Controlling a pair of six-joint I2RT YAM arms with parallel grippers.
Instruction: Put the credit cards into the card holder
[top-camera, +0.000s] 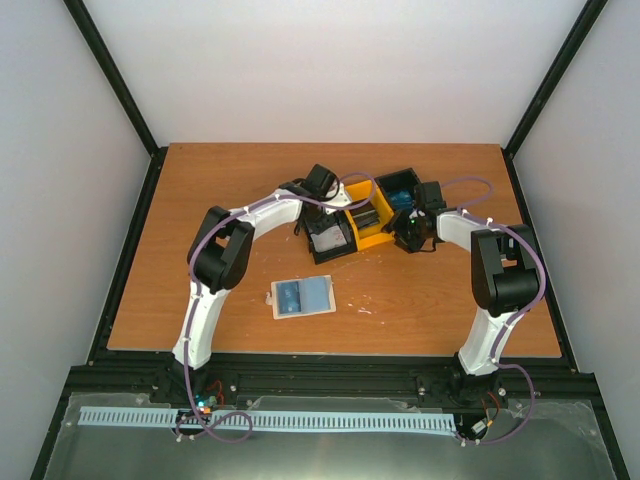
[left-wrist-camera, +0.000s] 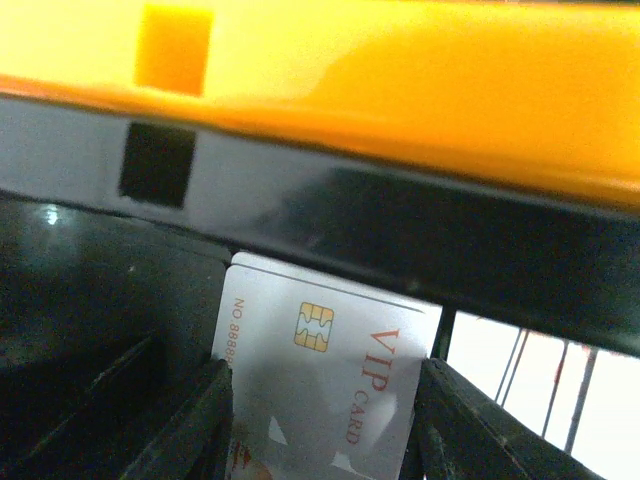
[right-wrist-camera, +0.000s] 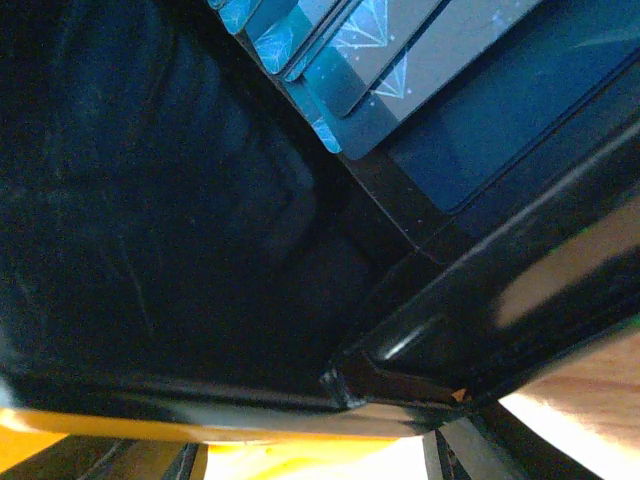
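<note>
White VIP cards stand in the black tray on the left. My left gripper is open over them, with its fingertips near the two sides of the front card; contact is unclear. Dark blue cards lie in the right black tray. At the bottom of the right wrist view, my right gripper has its fingers apart beside the yellow tray; its pads are mostly hidden. The card holder, pale with blue panels, lies flat in front of the trays.
All three trays sit side by side near the table's middle, the yellow one between the black ones. Bare wooden table is free at the front right and at the far left.
</note>
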